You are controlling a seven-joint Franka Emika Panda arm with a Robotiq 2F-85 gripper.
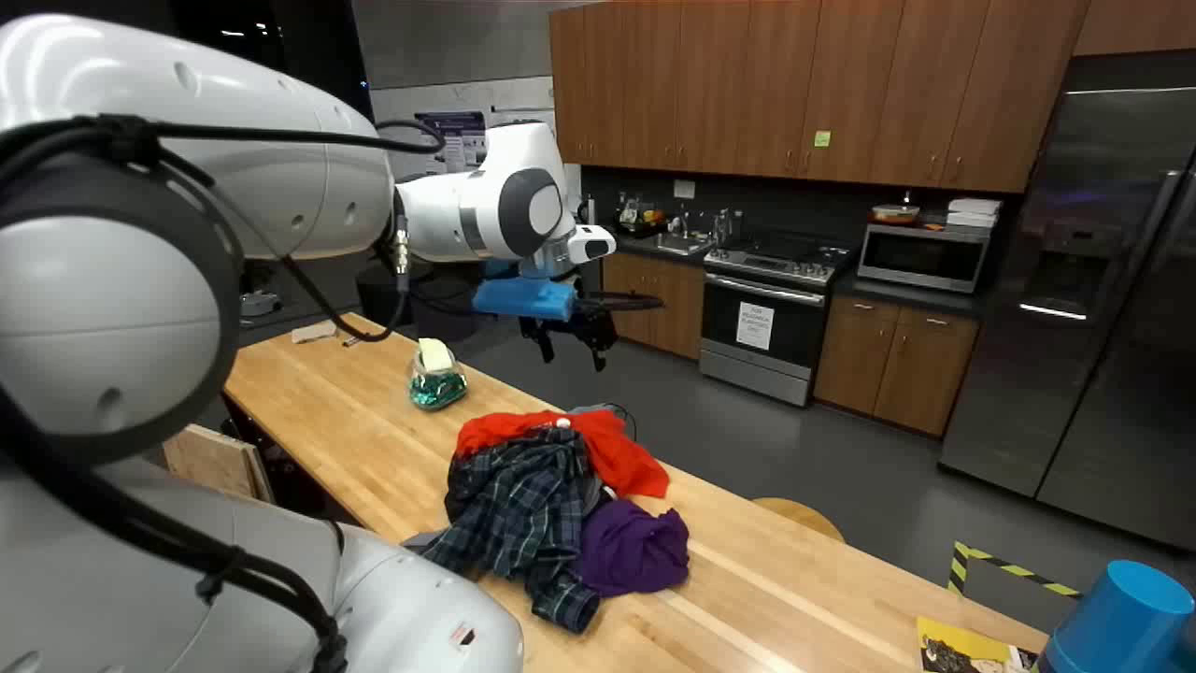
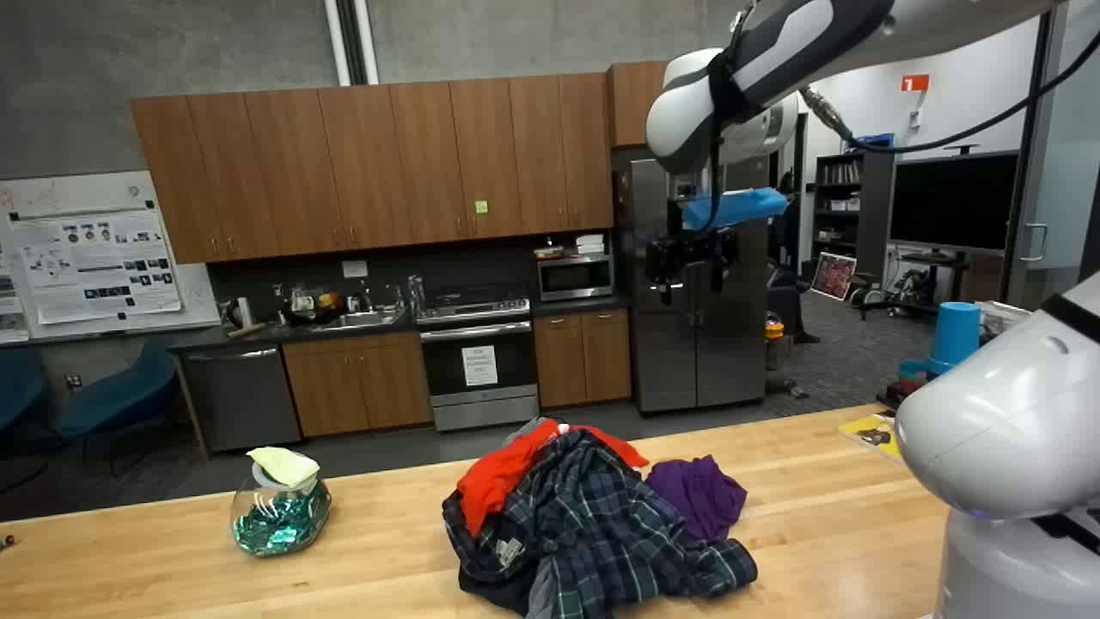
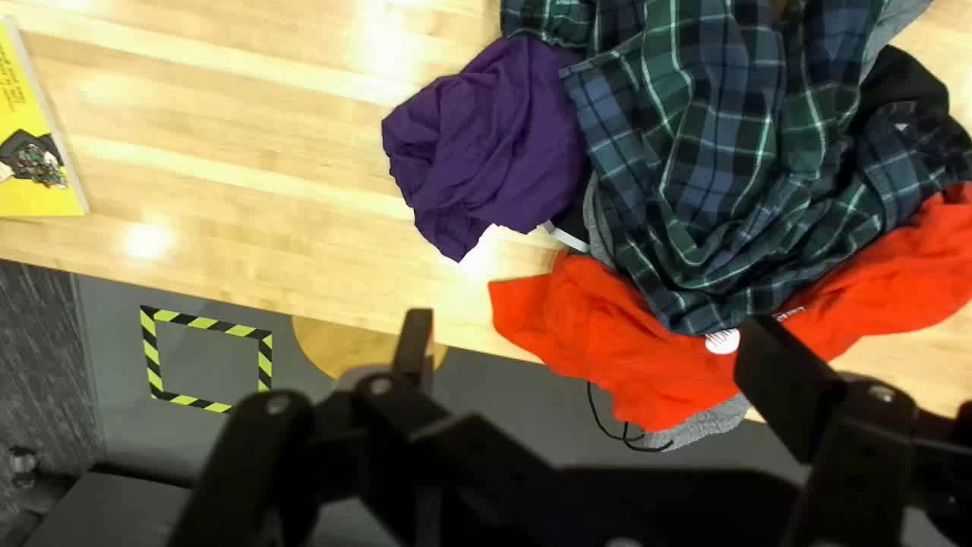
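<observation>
High above the table's far edge, my gripper [image 1: 574, 357] hangs open with nothing between its fingers. Below it lies a heap of clothes: a dark green and blue plaid shirt [image 2: 589, 516] on top, a red garment [image 1: 623, 458] partly under it, and a purple cloth [image 3: 489, 146] bunched at one side. Grey cloth [image 3: 702, 423] sticks out beneath the red one, with a dark cord hanging past the table's edge. In the wrist view the two fingers stand wide apart, and the red cloth shows beyond the gap. My gripper touches none of the clothes.
On the wooden table [image 2: 412, 516], a glass jar [image 2: 280, 519] with green tinsel and a pale yellow cloth stands apart from the heap. At the opposite end are a yellow book [image 1: 966, 649] and a blue cup [image 1: 1124, 621]. Bare tabletop lies on both sides of the clothes.
</observation>
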